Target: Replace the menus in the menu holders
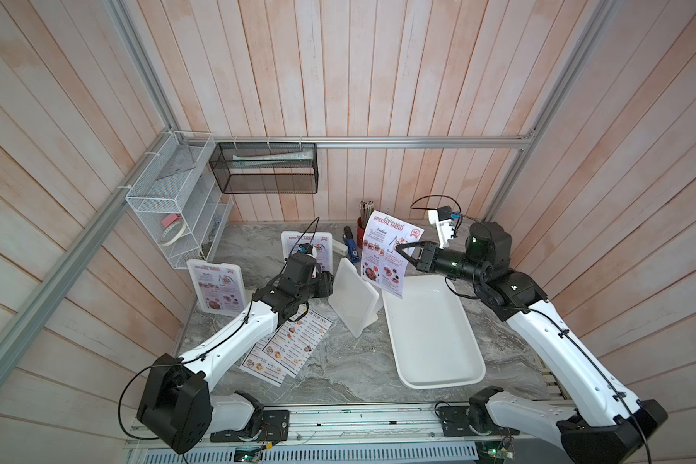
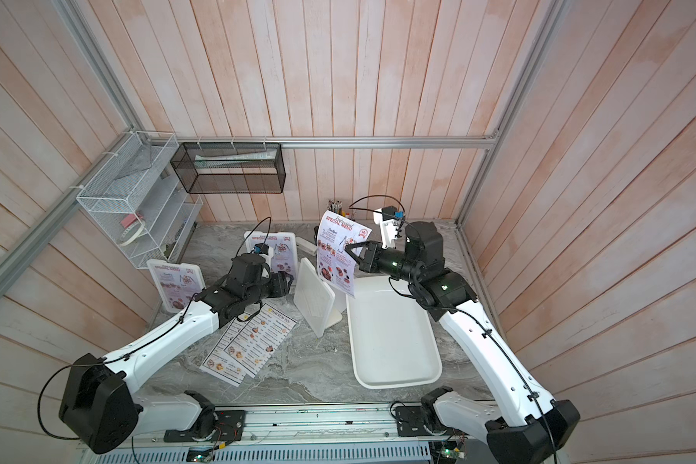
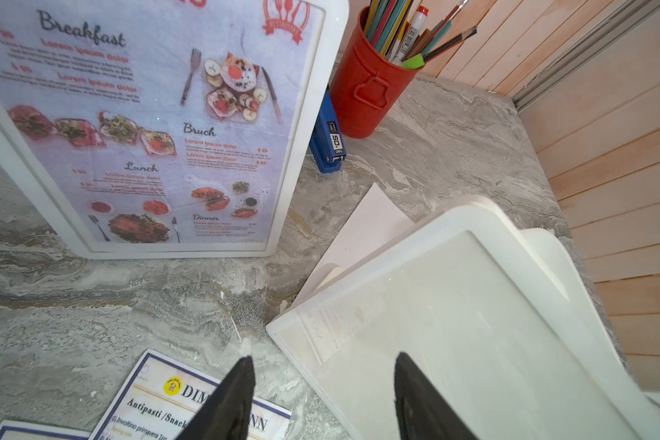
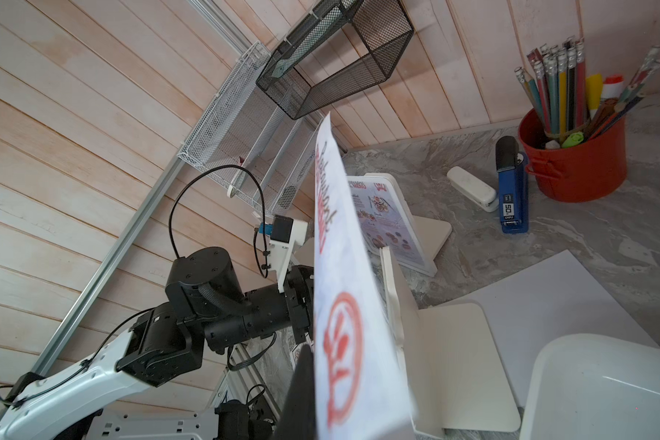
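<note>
A Special Menu sheet (image 1: 386, 251) hangs in the air, pinched along its right edge by my right gripper (image 1: 404, 251), which is shut on it. Below and to its left, an empty white menu holder (image 1: 353, 299) stands turned to the left. My left gripper is part open, its fingers (image 3: 231, 403) apart with nothing between them, over the table before that holder. Two holders with menus inside, the back one (image 1: 304, 246) and the left one (image 1: 218, 287), stand upright. Two Dim Inn menus (image 1: 297, 340) lie overlapping on the table, partly under my left arm.
An empty white tray (image 1: 433, 375) takes up the right of the table. A red pencil cup (image 4: 575, 165), a blue stapler (image 4: 513, 192) and a white paper sheet (image 4: 564, 308) lie behind the empty holder. A mesh basket (image 1: 263, 185) hangs above.
</note>
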